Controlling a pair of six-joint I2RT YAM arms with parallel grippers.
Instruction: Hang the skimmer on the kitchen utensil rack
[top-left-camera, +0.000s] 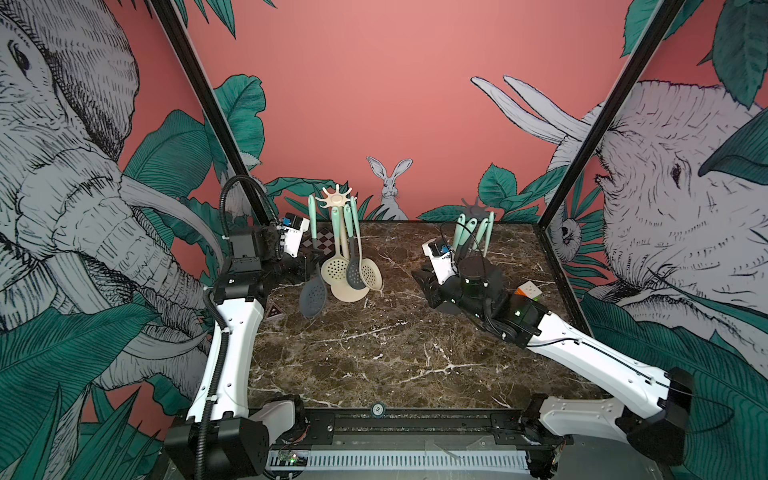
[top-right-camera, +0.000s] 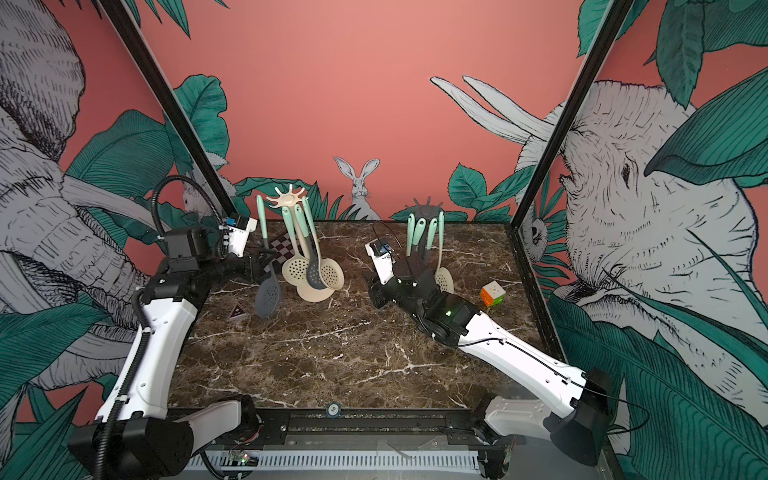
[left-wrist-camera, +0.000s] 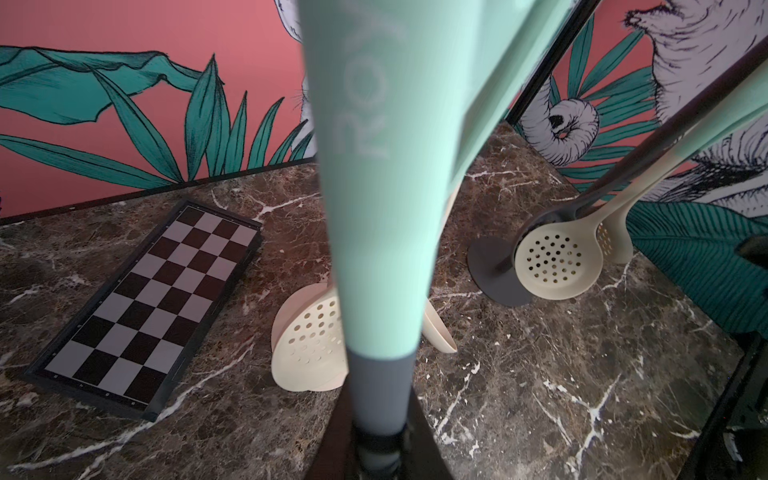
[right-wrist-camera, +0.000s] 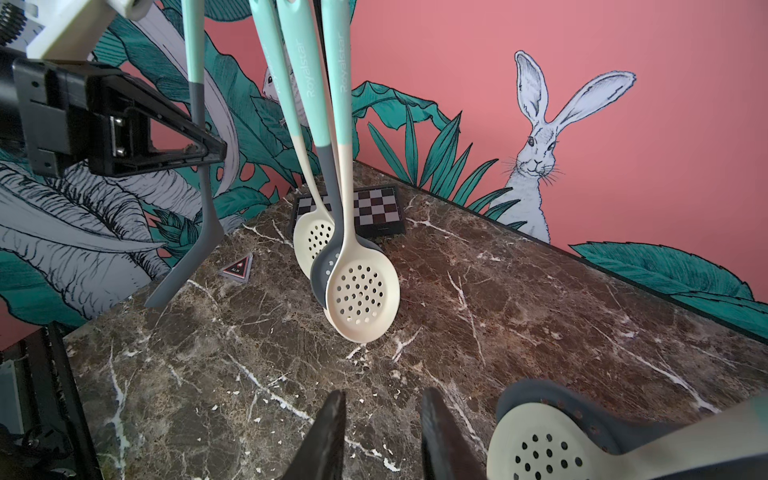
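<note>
A dark grey skimmer (top-left-camera: 312, 297) with a mint handle hangs upright in my left gripper (top-left-camera: 302, 268), shut on its grey shaft; the handle fills much of the left wrist view. Just right of it stands the cream utensil rack (top-left-camera: 334, 197), hung with several mint-handled cream and grey utensils. My right gripper stands open over the table at centre right, nothing between its fingers, in front of the second, dark rack (top-right-camera: 428, 212), which also carries utensils.
A checkered board (left-wrist-camera: 144, 304) lies behind the cream rack. A small triangular puzzle (right-wrist-camera: 237, 268) lies at the left, a cube puzzle (top-right-camera: 493, 293) at the right. The front middle of the marble table (top-left-camera: 360, 360) is clear.
</note>
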